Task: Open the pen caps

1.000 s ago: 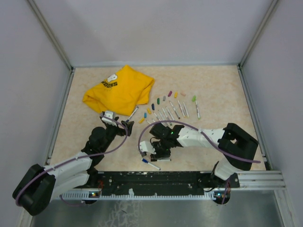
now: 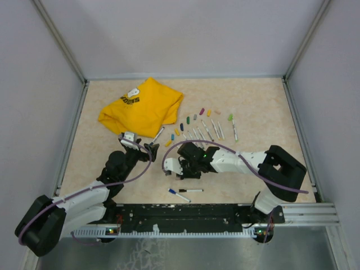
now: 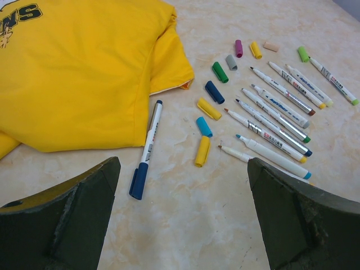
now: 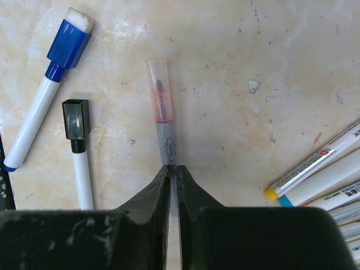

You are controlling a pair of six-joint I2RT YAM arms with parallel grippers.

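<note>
In the right wrist view a capped pen (image 4: pixel 168 143) with a grey barrel and translucent orange cap (image 4: pixel 160 93) lies lengthwise below my right gripper. Its fingers are close together over the barrel, a narrow gap between them; whether they grip it cannot be told. Also capped are a blue-capped marker (image 4: pixel 36 112) and a black-capped marker (image 4: pixel 80 154). My left gripper stands open and empty; ahead of it is a capped dark blue pen (image 3: pixel 147 147). Several uncapped pens (image 3: pixel 274 115) lie in a row, loose caps (image 3: pixel 210 108) beside them.
A yellow cloth (image 2: pixel 140 107) covers the back left of the table, near the dark blue pen. The back right of the table is bare. The blue-capped and black-capped markers lie near the front edge, close to my right gripper.
My right gripper has moved a little away from the front edge, uncovering more of the black-capped marker. The left arm has stayed put.
</note>
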